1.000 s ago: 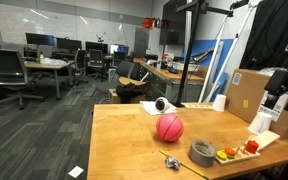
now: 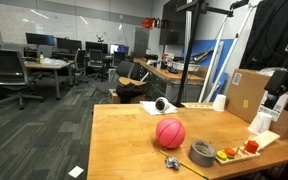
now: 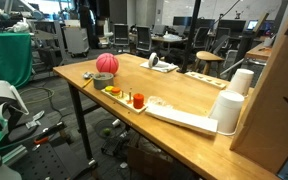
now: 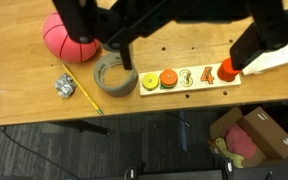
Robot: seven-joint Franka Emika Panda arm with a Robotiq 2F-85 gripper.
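In the wrist view, a wooden number board (image 4: pixel 197 84) lies near the table's edge, with the numerals 3 and 4 showing. A yellow piece (image 4: pixel 150 83), an orange piece (image 4: pixel 169 77) and a red piece (image 4: pixel 228 70) sit on it. The same board (image 3: pixel 120 96) is visible in exterior view 2, its red piece (image 3: pixel 138 101) standing up at the near end. My gripper hangs above the table, its dark, blurred fingers wide apart and nothing visible between them. Exterior view 1 has the arm at the right, over the table's right side.
Left of the board are a grey tape roll (image 4: pixel 115 75), a pinkish-red ball (image 4: pixel 69 38), a pencil (image 4: pixel 84 89) and crumpled foil (image 4: pixel 65 86). A white slab (image 3: pixel 182 119), white cups (image 3: pixel 226 108) and a large cardboard box (image 3: pixel 274 100) occupy the other side. Mid-table is mostly clear.
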